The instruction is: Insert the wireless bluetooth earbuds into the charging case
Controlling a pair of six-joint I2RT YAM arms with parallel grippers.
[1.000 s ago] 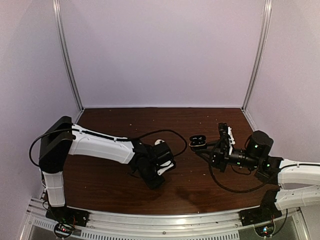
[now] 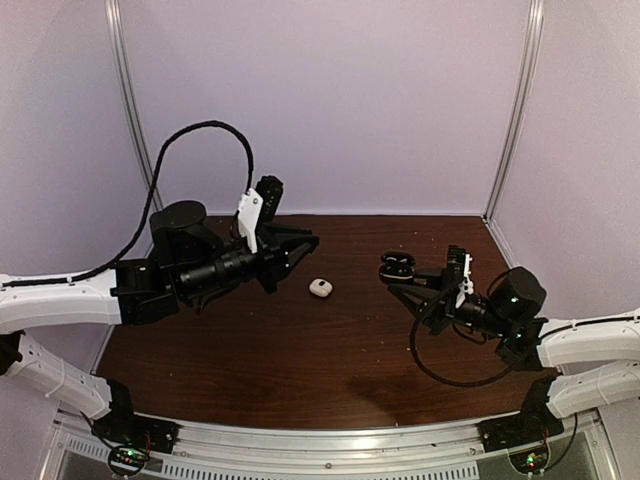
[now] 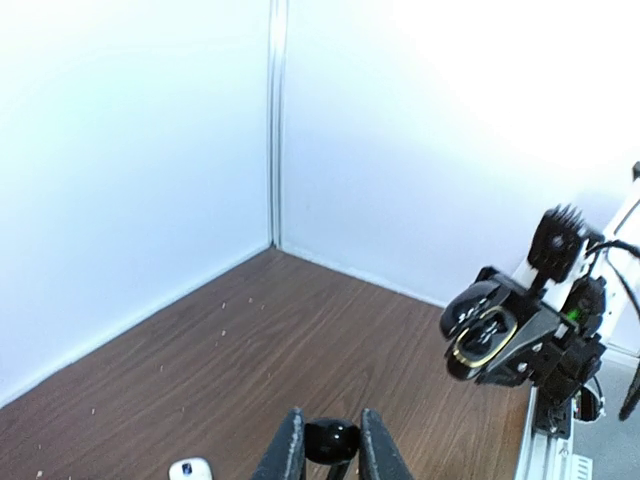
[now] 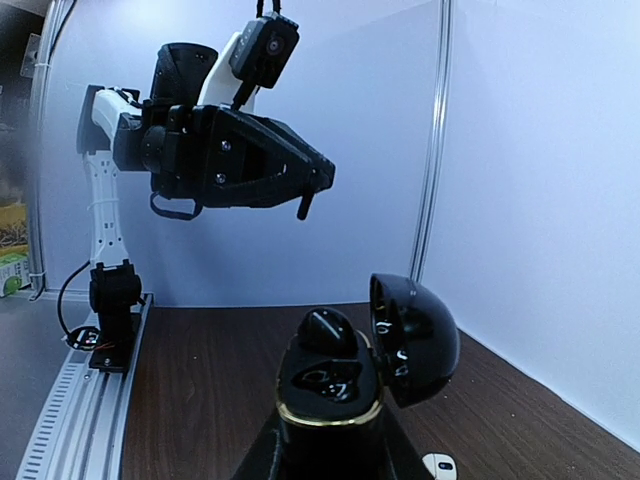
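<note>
The open black charging case [image 2: 397, 270] with a gold rim is held in the air by my right gripper [image 2: 405, 288], shut on it. In the right wrist view the case [image 4: 330, 395] has its lid [image 4: 415, 340] swung open and a glossy piece in its upper seat. My left gripper is shut on a small black earbud [image 3: 332, 440], raised above the table to the left of the case. In the top view the left gripper's fingers [image 2: 300, 240] point toward the right.
A small white object [image 2: 320, 287] lies on the wooden table [image 2: 260, 360] between the arms. White panels [image 2: 330, 110] enclose the back and sides. The table is otherwise clear.
My left arm has risen from low over the table's middle to well above it, uncovering the white object. The right arm and case have moved only slightly.
</note>
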